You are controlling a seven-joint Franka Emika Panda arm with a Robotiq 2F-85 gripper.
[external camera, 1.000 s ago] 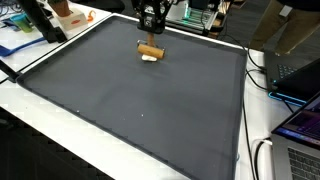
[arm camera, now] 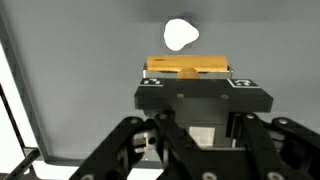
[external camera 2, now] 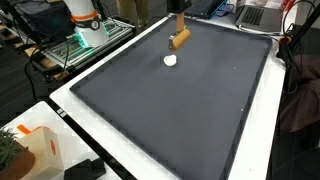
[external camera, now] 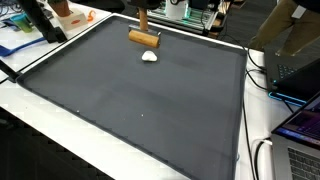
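My gripper is shut on the upright handle of an orange-brown wooden tool; its fingers hide part of the handle. The tool's broad head point(arm camera: 187, 63) lies crosswise just beyond the fingers in the wrist view. In exterior view 1 the wooden tool point(external camera: 144, 39) is near the back edge of the dark mat, and in exterior view 2 the same tool point(external camera 2: 180, 38) has its head low over or on the mat; I cannot tell whether it touches. A small white lump point(external camera: 149, 56) lies on the mat beside the head, apart from it.
Most of the grey mat point(external camera: 140, 100) is bare. Laptops point(external camera: 295, 135) and cables line the right side in exterior view 1. A potted plant, a small box and a few other items point(external camera: 72, 15) sit past the mat's back left corner.
Over the last second my gripper and the wooden tool have moved mainly up. The lump, partly covered before, now shows fully and appears to lie about where it was.
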